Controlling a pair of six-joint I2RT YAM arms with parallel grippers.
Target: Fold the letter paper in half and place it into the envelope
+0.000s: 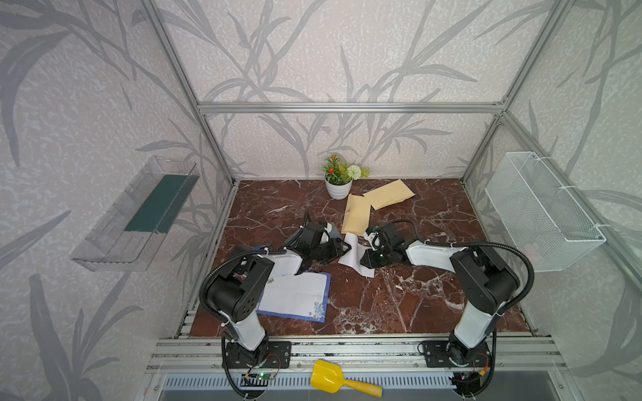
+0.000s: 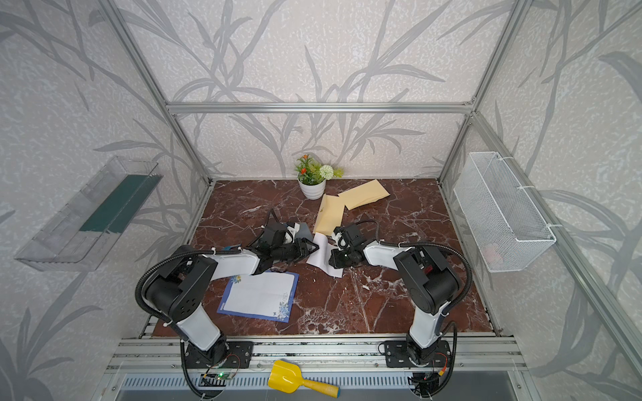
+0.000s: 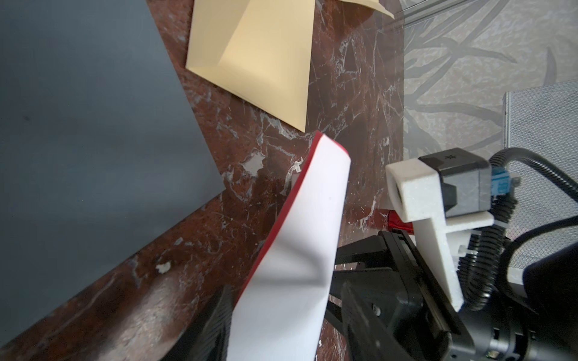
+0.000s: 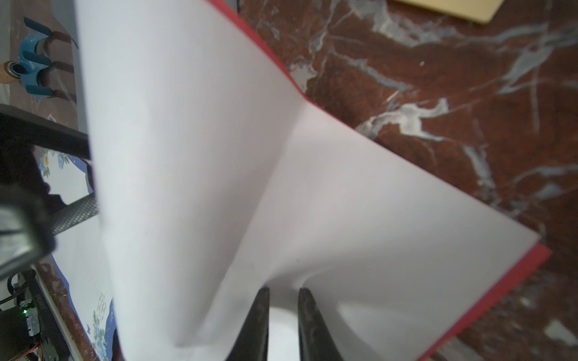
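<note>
The letter paper (image 4: 385, 210), white with a red underside edge, lies bent near the table's centre, its left half curled up toward the right half. In the left wrist view the raised curl of the paper (image 3: 295, 252) passes between my left gripper's (image 3: 283, 337) fingers, which stand apart on either side. My right gripper is down at the paper's right half, its fingertips parted by a narrow gap. A small pucker shows in the sheet at those tips. A tan envelope (image 1: 356, 215) lies just behind the paper; another stack of envelopes (image 1: 389, 194) is farther right.
A flower pot (image 1: 339, 189) stands behind the envelopes. A blue-bordered sheet (image 1: 294, 295) lies front left. A grey flat item (image 3: 90, 150) is left of the paper. Wire baskets hang on both side walls. The table's front right is clear.
</note>
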